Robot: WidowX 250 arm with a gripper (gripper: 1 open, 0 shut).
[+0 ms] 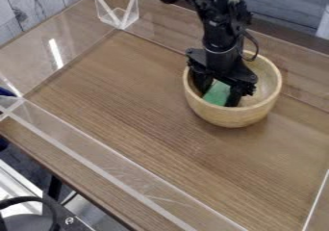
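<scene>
A round tan bowl [256,107] sits at the right of the wooden table. The black gripper [220,75] reaches down into it from the top, its fingers around or just over a green object [217,93] lying in the bowl. The fingers are open; their contact with the green object is partly hidden by the gripper itself.
The wooden tabletop [122,139] is clear to the left and front of the bowl. A clear angular piece [115,13] is at the back left. Dark cables [33,216] lie at the bottom left corner.
</scene>
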